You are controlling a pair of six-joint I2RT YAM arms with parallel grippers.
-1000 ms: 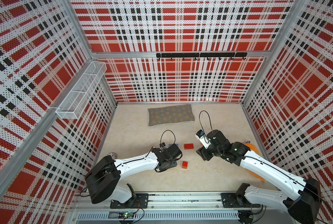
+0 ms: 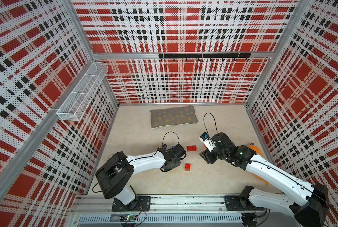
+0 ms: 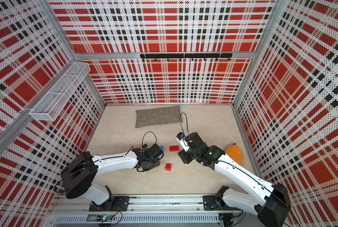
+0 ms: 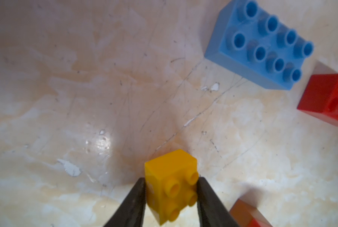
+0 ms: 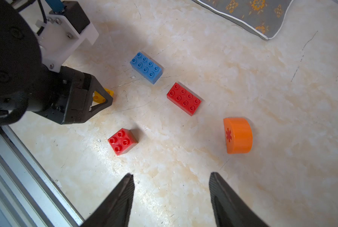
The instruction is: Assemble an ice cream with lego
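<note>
My left gripper has its fingers on either side of a yellow four-stud brick (image 4: 165,170), low over the table; whether they grip it I cannot tell. A blue eight-stud brick (image 5: 145,67) lies beyond it, a long red brick (image 5: 183,99) to its right and a small red brick (image 5: 122,141) nearer the front. An orange curved piece with a red mark (image 5: 237,135) lies further right. My right gripper hangs open over the right side of the table, nothing between its fingers.
A grey patterned cushion (image 2: 173,116) lies at the back. A large orange object (image 3: 234,153) is at the right edge, partly behind the right arm. A wire basket (image 2: 82,94) hangs on the left wall. The back and middle table is mostly clear.
The left arm has moved rightward and its elbow has come up, with the gripper staying low by the bricks. The right arm has shifted very slightly right.
</note>
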